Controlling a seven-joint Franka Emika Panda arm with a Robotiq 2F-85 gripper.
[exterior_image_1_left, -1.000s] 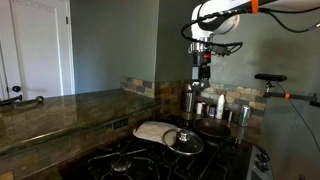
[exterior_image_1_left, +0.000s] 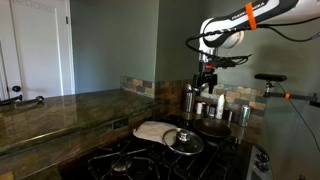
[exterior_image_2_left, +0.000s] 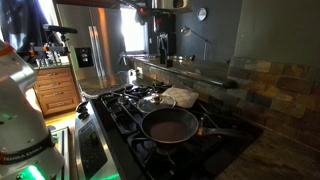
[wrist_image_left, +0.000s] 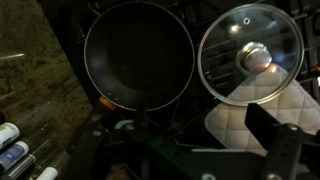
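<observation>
A black frying pan (wrist_image_left: 138, 55) and a round glass lid (wrist_image_left: 251, 54) with a metal knob lie side by side on the stovetop in the wrist view. A quilted cream cloth (wrist_image_left: 250, 122) lies partly under the lid. My gripper is open, its dark fingers wide apart with nothing between them. In exterior view 1 it hangs above the stove, well clear of the pan (exterior_image_1_left: 213, 128) and the lid (exterior_image_1_left: 182, 141). The pan's handle (exterior_image_2_left: 219, 132) extends right in exterior view 2.
Several bottles (wrist_image_left: 10, 150) stand at the counter's edge in the wrist view. Black burner grates (exterior_image_1_left: 118, 162) surround the cookware. A raised stone counter (exterior_image_1_left: 70, 110) and a tiled wall bound the stove; the counter is mostly bare.
The arm has come down somewhat, and the gripper now hangs a little lower over the stove. The pan, lid and cloth have stayed in place.
</observation>
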